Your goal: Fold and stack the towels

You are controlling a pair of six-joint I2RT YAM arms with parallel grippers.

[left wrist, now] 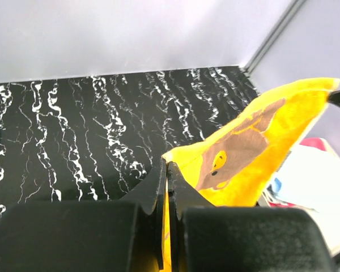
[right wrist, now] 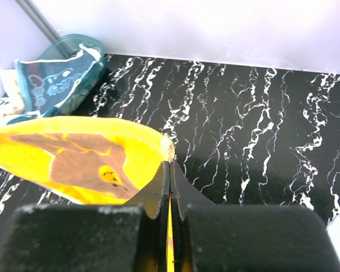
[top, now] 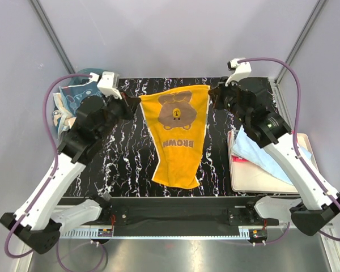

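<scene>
A yellow BROWN bear towel (top: 181, 158) hangs raised by its two upper corners between my grippers, its lower part near the table's front. My left gripper (top: 136, 103) is shut on the upper-left corner; in the left wrist view the corner (left wrist: 178, 154) sits at the fingertips. My right gripper (top: 213, 95) is shut on the upper-right corner, seen at the fingertips in the right wrist view (right wrist: 169, 158).
A blue-grey bin with teal and white towels (right wrist: 56, 85) stands at the back left. A cream tray (top: 255, 181) with light blue and red towels lies at the right. Bare black marble table surrounds the yellow towel.
</scene>
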